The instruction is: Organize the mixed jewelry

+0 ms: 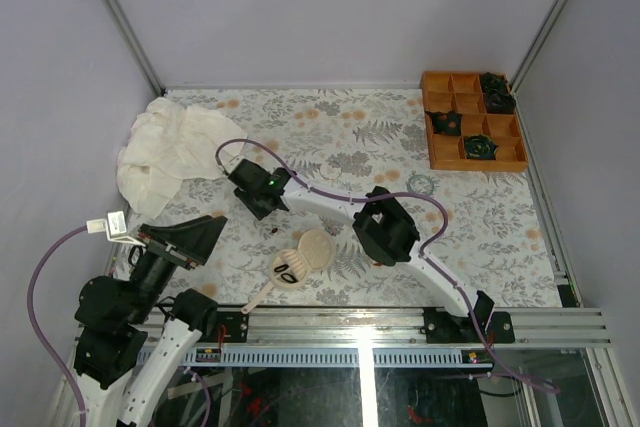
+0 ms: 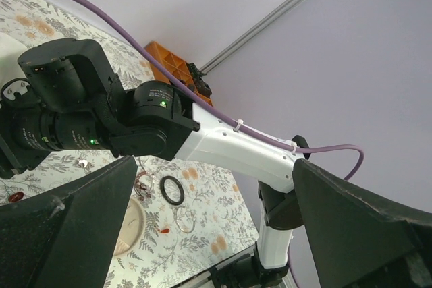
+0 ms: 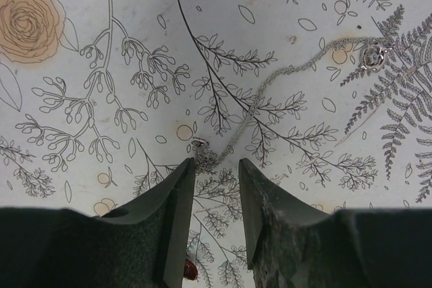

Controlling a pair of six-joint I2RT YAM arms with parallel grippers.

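A fine silver chain lies loosely curved on the floral table in the right wrist view, bunched at its lower end. My right gripper is open over that bunched end, its fingertips a narrow gap apart with nothing held. From above, the right gripper hides the chain. My left gripper stands open and empty at the front left. An orange-brown compartment box sits at the back right, with dark bundles in some compartments. A black ring and a clear bracelet show in the left wrist view.
White cloth is heaped at the back left. A round hand mirror with dark pieces on it lies near the front. A small red piece is beside the right gripper. The right arm crosses the table's middle; the back centre is free.
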